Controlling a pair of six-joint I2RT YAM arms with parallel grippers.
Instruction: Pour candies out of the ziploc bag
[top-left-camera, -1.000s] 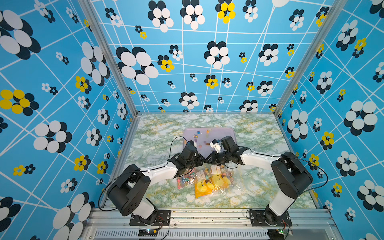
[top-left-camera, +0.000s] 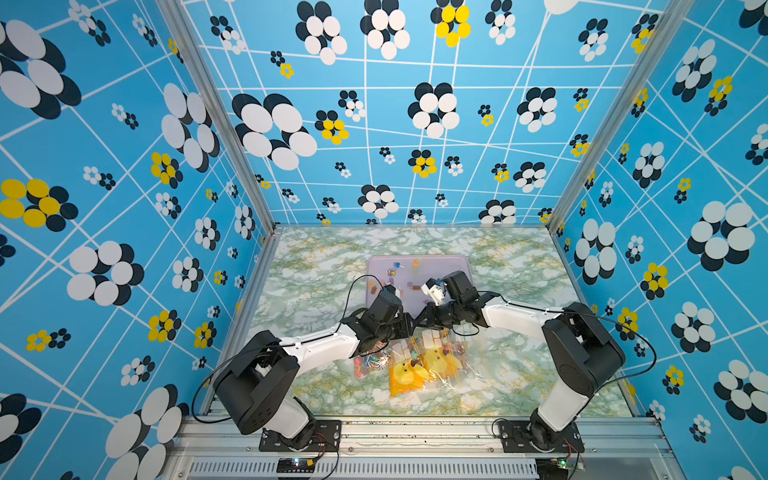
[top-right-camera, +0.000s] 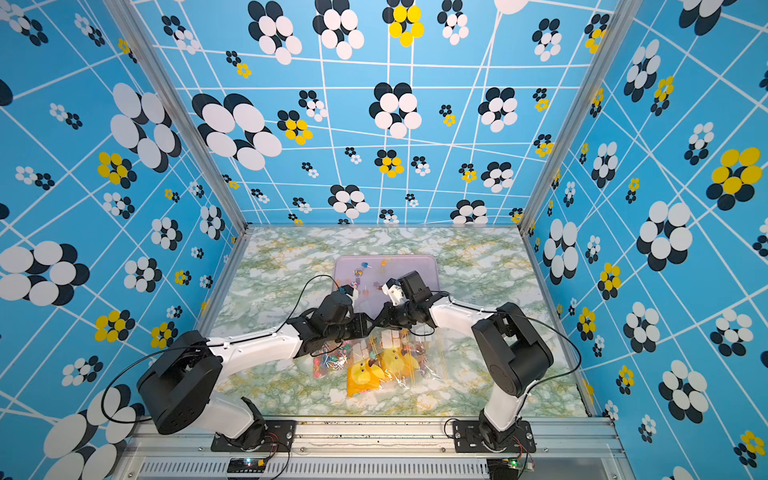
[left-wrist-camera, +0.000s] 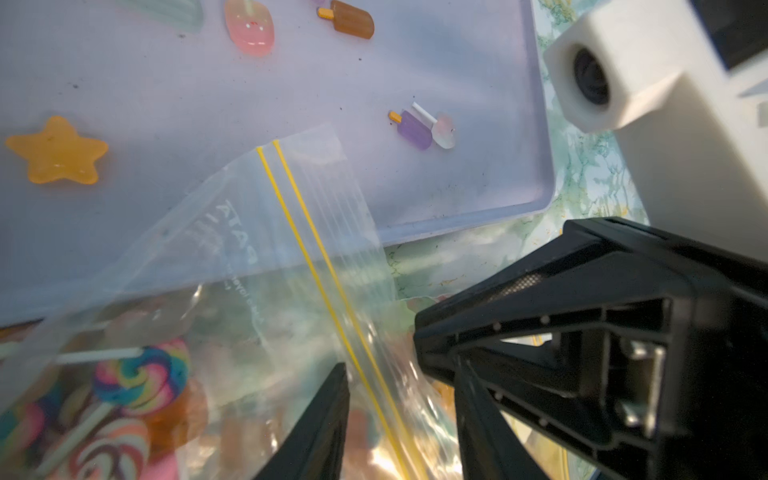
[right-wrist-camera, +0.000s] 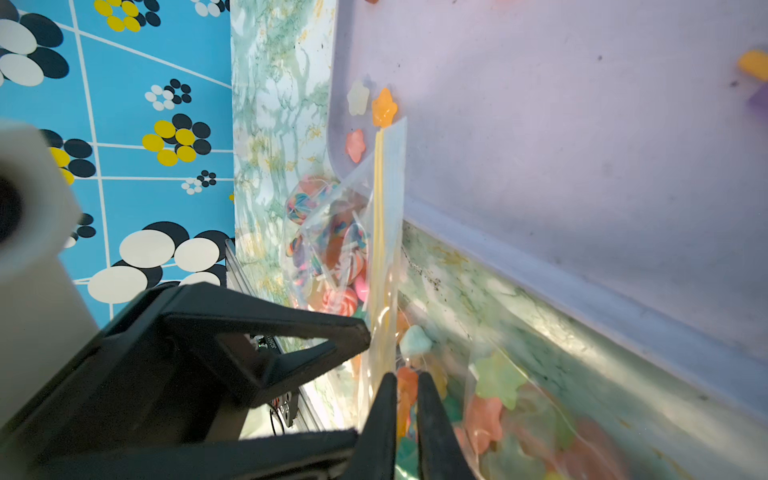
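A clear ziploc bag (left-wrist-camera: 200, 336) with a yellow zip strip and candies inside lies at the front of the tray, its top corner reaching over the tray rim. More bags with yellow bear prints (top-left-camera: 438, 361) lie below both grippers. My left gripper is open at the zip strip, its fingertips either side of it. My right gripper is shut at the bag's opening; bag film seems pinched in it, though its fingertips are partly cut off. In the top views the two grippers nearly meet over the tray's front edge.
A lilac tray (right-wrist-camera: 560, 160) holds scattered small candies, including a yellow star (left-wrist-camera: 56, 150). The marble table is clear to both sides and behind the tray (top-left-camera: 312, 264). Frame walls enclose the workspace.
My left gripper and wrist have shifted slightly to the right, toward the right gripper. The right arm and the bags look nearly unchanged.
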